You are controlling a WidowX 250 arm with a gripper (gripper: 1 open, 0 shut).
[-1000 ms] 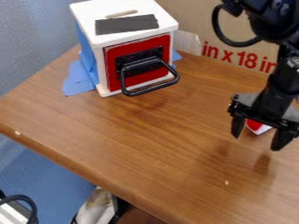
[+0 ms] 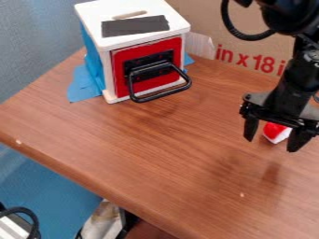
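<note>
My gripper (image 2: 270,140) hangs at the right edge of the view, low over the wooden table (image 2: 149,168), its two black fingers spread apart. Between and just behind them is a small red and white object (image 2: 279,133), partly hidden by the gripper. Whether it touches the fingers I cannot tell.
A white toy oven (image 2: 118,28) with a red door and black handle stands at the back left on a blue cloth (image 2: 82,86). A cardboard box (image 2: 218,28) is behind. The middle and front of the table are clear.
The gripper has shifted very slightly, its fingers a little to the left compared with a second ago. Everything else is unchanged.
</note>
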